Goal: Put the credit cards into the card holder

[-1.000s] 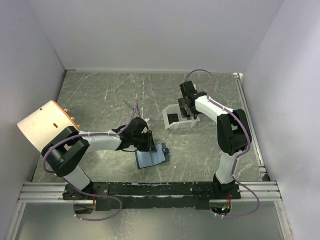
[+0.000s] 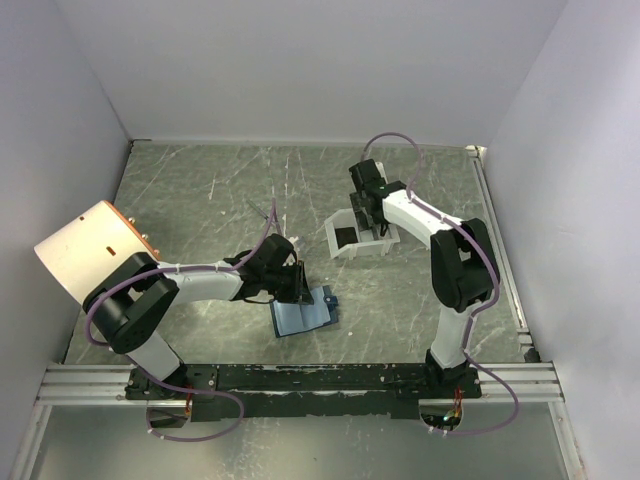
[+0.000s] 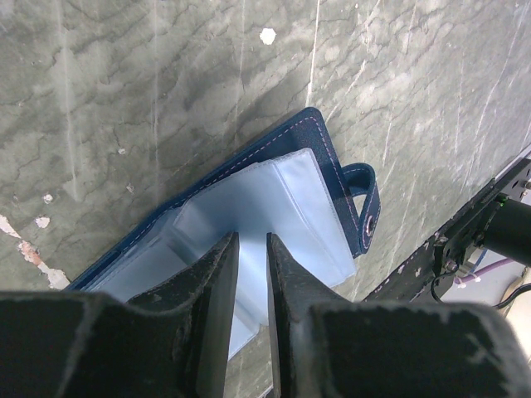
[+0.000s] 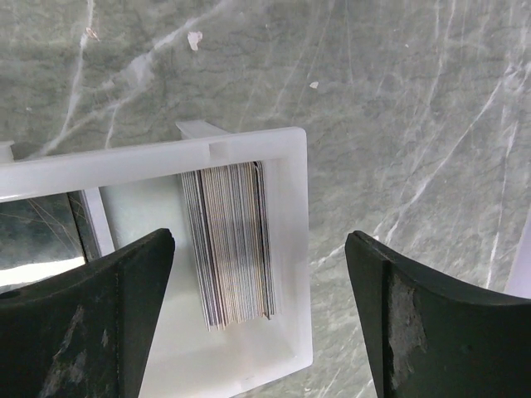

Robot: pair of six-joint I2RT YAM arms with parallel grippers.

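The dark blue card holder (image 3: 309,133) lies open on the table, its clear plastic sleeves (image 3: 286,220) showing. Over those sleeves my left gripper is narrowly open, with a small gap between its fingertips and no card in it. Thin cards (image 4: 228,240) stand on edge in a packed row inside a white tray (image 4: 290,199), against its right end in the right wrist view. My right gripper is part open above that tray, one finger on either side of the row and nothing held.
A dark flat item (image 4: 37,240) occupies the tray's other compartment. The cream panel (image 2: 95,250) leans at the table's left side. Bare table surrounds the tray and the holder.
My right gripper has shifted slightly to the left over the tray. The left arm, the holder and the tray look unmoved.
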